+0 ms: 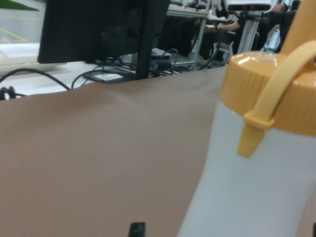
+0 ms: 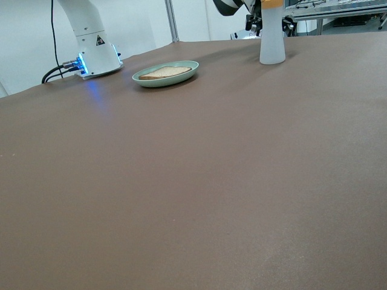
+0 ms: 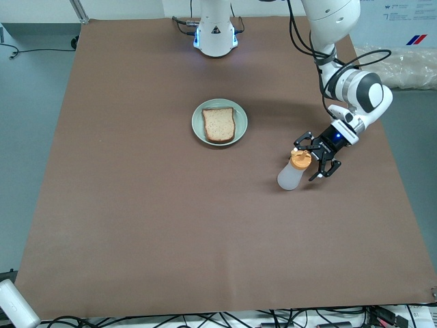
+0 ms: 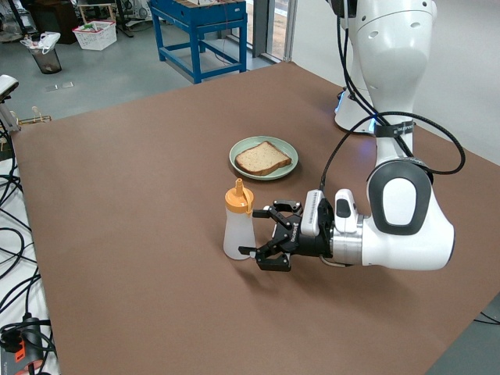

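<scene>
A squeeze bottle [image 3: 290, 176] with orange cap and translucent white body stands on the brown table, also seen upright in the right view [image 4: 238, 230] and large in the wrist view [image 1: 252, 182]. My black gripper [image 4: 250, 231] is open around or just beside it, fingers reaching toward the bottle at mid height; contact cannot be told. A pale green plate [image 3: 240, 124] holding a slice of bread [image 3: 218, 124] lies farther back, left of the bottle.
The brown table [image 3: 171, 225] is mostly bare. The arm's base [image 3: 215, 37] stands at the back. Cables and equipment lie along the table's edges; plastic wrap [image 3: 410, 68] lies beyond the right edge.
</scene>
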